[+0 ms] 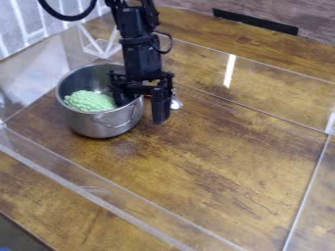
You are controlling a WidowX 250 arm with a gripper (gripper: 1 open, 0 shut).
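Observation:
A steel pot [105,122] with a handle stands on the wooden table at the left. A pale green, bumpy object [88,101] lies inside it. My black gripper [147,98] hangs over the pot's right rim, open, with its lower part partly hiding that rim. A small white item [175,103] shows just right of the gripper, partly hidden.
Clear strips, like panels or edges, border the work area on the left, back and right. The wooden table [236,167] is bare across the middle and right.

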